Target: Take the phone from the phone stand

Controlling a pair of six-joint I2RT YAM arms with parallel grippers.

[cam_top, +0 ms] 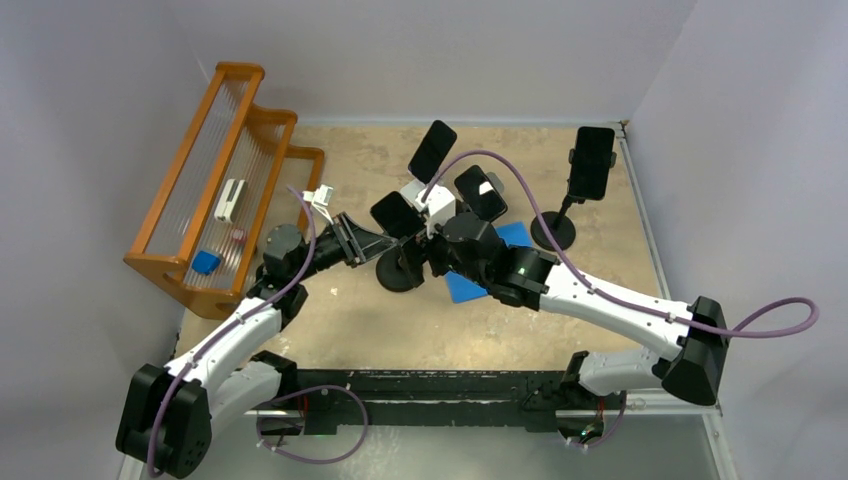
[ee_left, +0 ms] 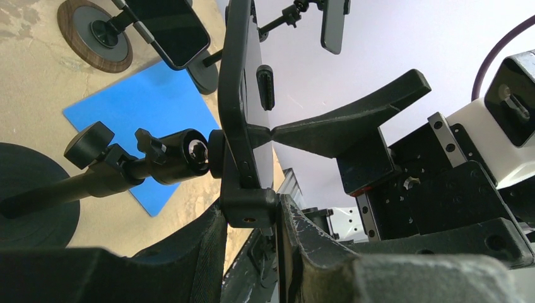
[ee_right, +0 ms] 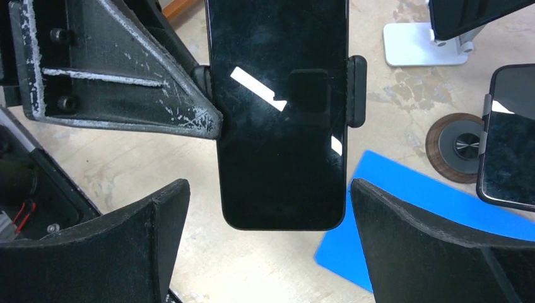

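Note:
A black phone (cam_top: 392,214) (ee_right: 277,158) sits upright in the side clamps of a stand with a round black base (cam_top: 393,275) (ee_left: 31,189). My left gripper (cam_top: 390,243) is at the phone, its fingertips against the holder's lower edge; whether they grip it is unclear. In the right wrist view its finger is beside the phone's left side. My right gripper (cam_top: 420,250) is open, its fingers on either side of the phone's lower part, close to it.
Other phones stand at the back (cam_top: 433,150), centre right (cam_top: 482,195) and far right (cam_top: 590,163). A blue mat (cam_top: 465,287) lies beneath the arms. A wooden rack (cam_top: 200,150) is at left; the front table is clear.

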